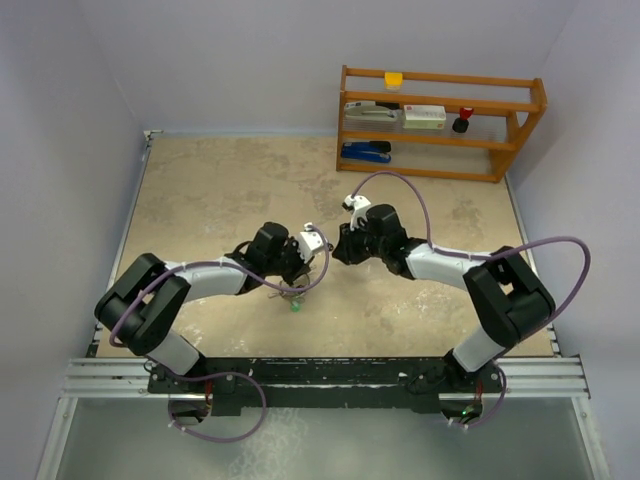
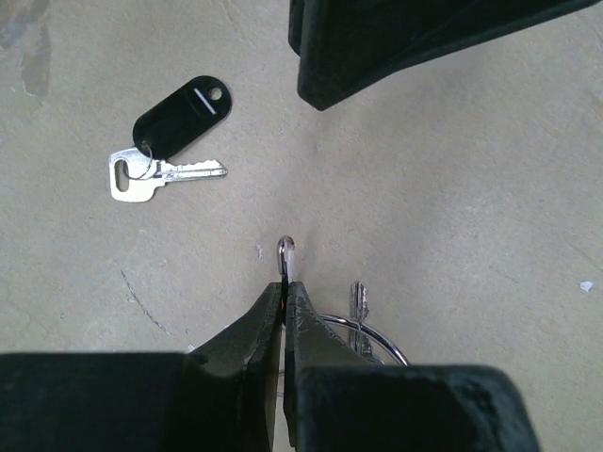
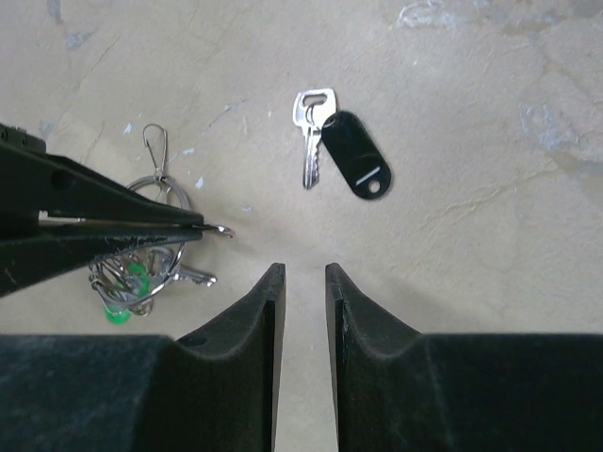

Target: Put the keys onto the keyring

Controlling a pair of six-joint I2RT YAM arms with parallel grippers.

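Observation:
A silver key with a black tag on a small ring lies flat on the table; the same black tag (image 2: pixel 183 118) shows at upper left in the left wrist view. My left gripper is shut on the thin wire of the large metal keyring (image 2: pixel 382 339), with a curved wire end (image 2: pixel 285 252) poking out past the tips. In the right wrist view that keyring (image 3: pixel 141 181) carries a clip (image 3: pixel 155 146), keys and a green piece (image 3: pixel 117 315). My right gripper stands part open, empty, near the loose key.
A wooden shelf (image 1: pixel 440 138) holding a blue stapler (image 1: pixel 367 152), a white box (image 1: pixel 423 117) and other items stands at the back right. Open table surrounds both grippers, with walls on the left, right and back.

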